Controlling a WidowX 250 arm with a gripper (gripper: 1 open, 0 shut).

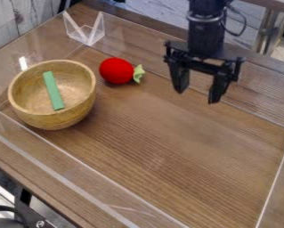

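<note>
My gripper (202,78) is a dark arm reaching in from the top right over the back of the wooden table. Its tips are well above the table, and are open. To its left lies a red round object (117,69) with a small green part. At the left a wooden bowl (73,111) holds a green bar (53,92).
A clear wire or plastic holder (85,28) stands at the back left. The middle and front of the table (180,160) are bare, with free room.
</note>
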